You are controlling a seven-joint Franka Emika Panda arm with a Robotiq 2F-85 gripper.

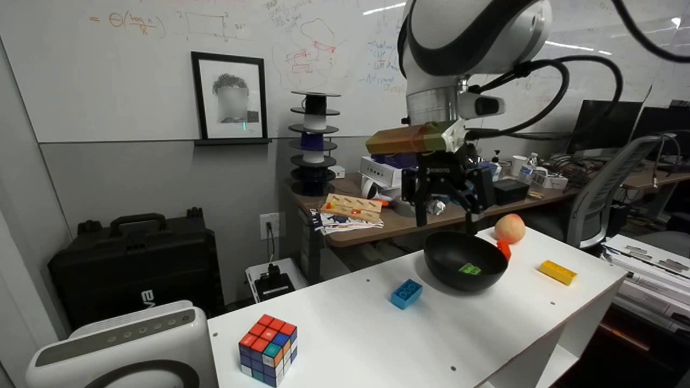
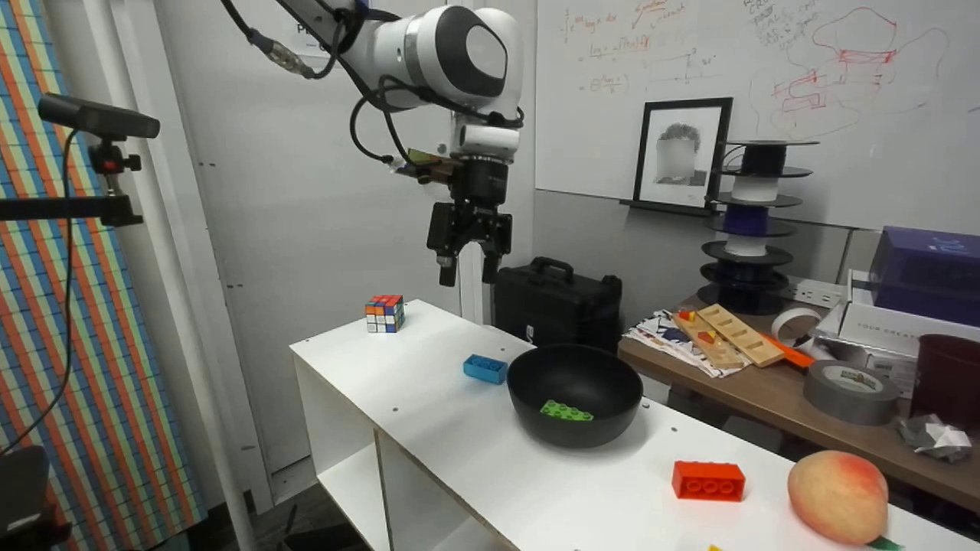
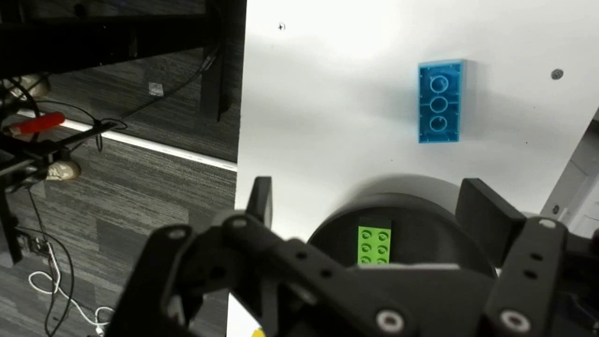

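Inside the black bowl (image 2: pixel 611 424) lies a green brick (image 2: pixel 566 410), its studs facing up in the wrist view. My gripper (image 1: pixel 446 222) hangs above the table, open, with nothing held between its fingers. A blue brick (image 3: pixel 439 102) rests hollow side up on the white table, just beside the bowl. On the bowl's other side are a red brick (image 2: pixel 708 481) and a yellow brick (image 1: pixel 557 272), both on the tabletop. A peach (image 2: pixel 837 497) sits close to the red brick.
A Rubik's cube (image 1: pixel 269 350) stands toward one end of the white table (image 1: pixel 362 346), with bare surface between it and the blue brick. A brown desk (image 1: pixel 352 236) with wooden boards, tape and boxes runs behind the table.
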